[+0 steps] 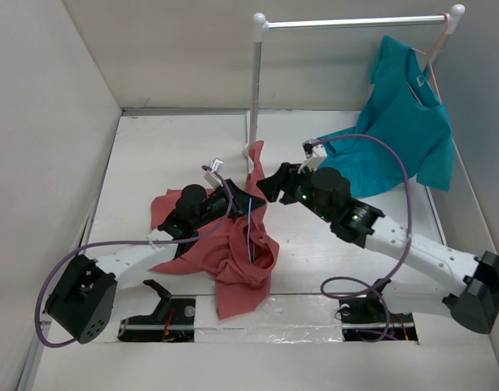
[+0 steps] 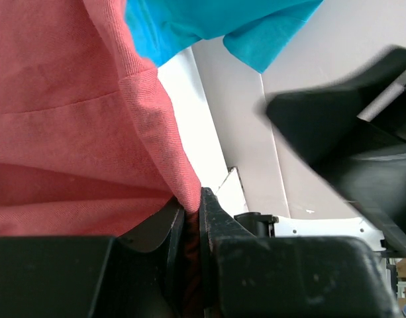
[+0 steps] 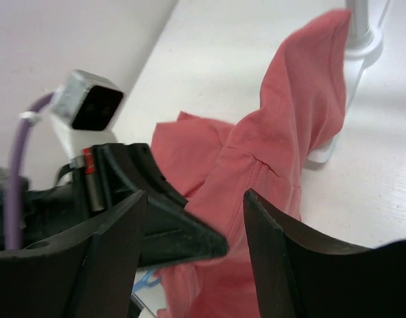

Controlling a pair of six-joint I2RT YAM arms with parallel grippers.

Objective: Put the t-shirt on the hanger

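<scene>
The red t-shirt lies bunched in the centre, part of it raised near the rack's post. My left gripper is shut on a gathered fold of it, clear in the left wrist view. A thin blue hanger hangs down from that gripper among the red fabric; its hook is hard to make out. My right gripper stands open just right of the left one, with nothing between its fingers; in the right wrist view the shirt is beyond its fingertips.
A white rack bar spans the back on posts. A teal t-shirt hangs at its right end on a pink hanger, partly resting on the floor. Bare floor is left of the post and right of centre. Walls enclose both sides.
</scene>
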